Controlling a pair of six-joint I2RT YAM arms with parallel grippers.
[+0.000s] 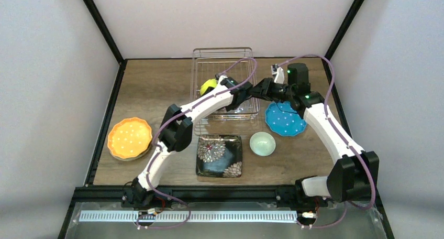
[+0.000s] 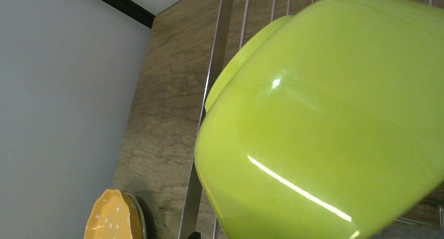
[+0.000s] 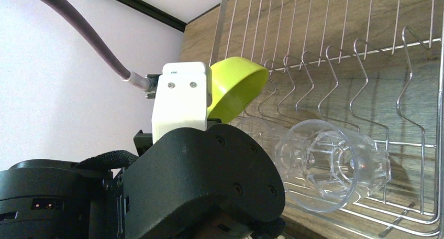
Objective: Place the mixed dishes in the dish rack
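Observation:
A lime-green bowl (image 1: 208, 85) is at the wire rack (image 1: 222, 53)'s left side, under my left gripper (image 1: 215, 90). It fills the left wrist view (image 2: 319, 123), hiding that gripper's fingers, so its grip cannot be told. In the right wrist view clear plastic glasses (image 3: 335, 165) lie in the rack beside the bowl. My right gripper (image 1: 256, 92) hangs over the rack's right edge; its fingers are hidden there.
An orange dotted dish (image 1: 129, 138) sits at left, a blue dotted plate (image 1: 285, 123) at right. A dark floral square plate (image 1: 220, 160) and a mint bowl (image 1: 262, 143) stand in front of the rack.

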